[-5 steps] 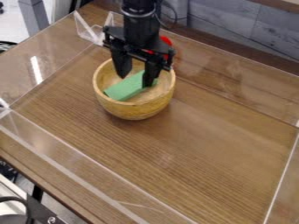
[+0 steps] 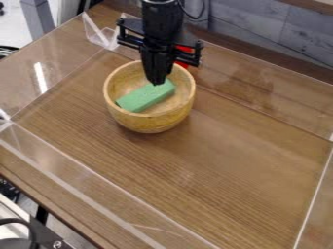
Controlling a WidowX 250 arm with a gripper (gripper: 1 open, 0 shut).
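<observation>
A round tan bowl (image 2: 151,121) rests on the wooden table, holding a green oblong block (image 2: 144,97). My black gripper (image 2: 156,68) hangs above the back part of the bowl, over the block, its fingers pointing down; how far apart they stand is hard to make out. The block lies in the bowl, apart from the gripper as far as this view shows.
A red object (image 2: 185,59) sits behind the bowl, partly hidden by the arm. A clear plastic piece (image 2: 99,29) stands at the back left. The front and right of the wooden table (image 2: 228,165) are bare.
The gripper has risen and moved toward the back, away from the green block, which stays in the bowl.
</observation>
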